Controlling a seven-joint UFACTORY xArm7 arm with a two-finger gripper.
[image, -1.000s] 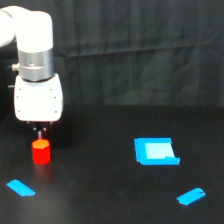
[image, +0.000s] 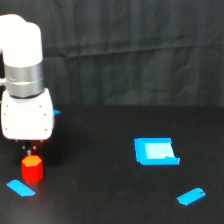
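A small red block (image: 33, 174) with an orange face sits at the lower left of the camera view. Right above it is my white arm's gripper (image: 31, 150), pointing down, its dark fingertips meeting the block's top. The fingers are small and dark against the black background, so their grip is hard to make out. Block and gripper have kept the same position relative to each other, which fits the gripper being shut on the block. Whether the block touches the table cannot be told.
A blue-taped square (image: 157, 151) with a pale middle lies to the right on the black table. Strips of blue tape lie at the lower left (image: 20, 188) and lower right (image: 191, 196). The table's middle is bare.
The gripper and the red block have moved together toward the camera and a little left. The block is now close to the lower left tape strip. The taped square has stayed put.
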